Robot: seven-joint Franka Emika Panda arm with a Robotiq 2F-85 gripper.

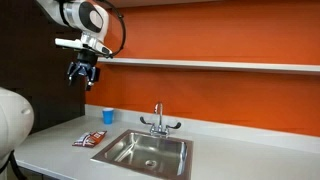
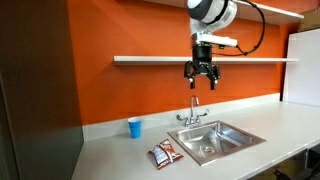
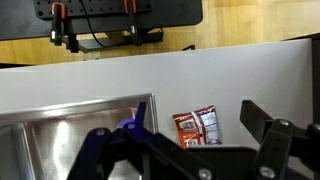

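Note:
High above the counter, my gripper (image 1: 81,82) (image 2: 202,80) points downward with its fingers open and nothing between them. In the wrist view, its dark fingers (image 3: 270,130) stand wide apart at the bottom. Between them, far below, a red and white packet (image 3: 197,127) lies flat on the counter; it also shows as a small packet (image 1: 90,138) (image 2: 165,153) in both exterior views. Against the back wall stands a blue cup (image 1: 108,115) (image 2: 135,127), upright. The steel sink (image 1: 125,152) (image 2: 200,150) is beside the packet, its basin partly covered by a finger in the wrist view.
A faucet (image 1: 158,120) (image 2: 194,110) rises behind the sink. The white shelf (image 1: 215,66) (image 2: 150,59) runs along the orange wall near the arm. Bare counter (image 2: 110,155) lies around the packet and cup, and a dark panel (image 2: 40,90) stands at the side.

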